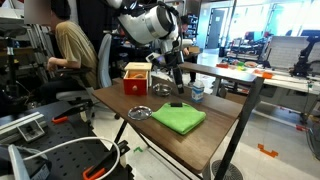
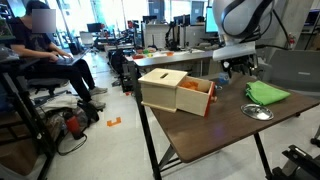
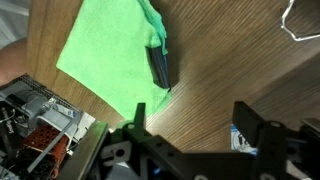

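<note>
A green cloth (image 1: 180,118) lies spread on the brown table, one edge bunched. On the cloth, near its edge, rests a small dark oblong object (image 3: 157,67); what it is cannot be made out. My gripper is open above the table, with its dark fingers (image 3: 131,137) wide apart and bare tabletop between them. In the first exterior view the gripper (image 1: 178,84) hangs above and behind the cloth, clear of the dark object. A white and blue can (image 1: 197,90) stands behind the cloth; the right finger partly hides it in the wrist view.
A silver lid (image 2: 257,112) lies flat near the table's front edge, with a metal bowl (image 1: 162,90) behind it. A pale box with an open drawer of orange contents stands at one end. Bare tabletop (image 1: 205,142) shows beside the cloth.
</note>
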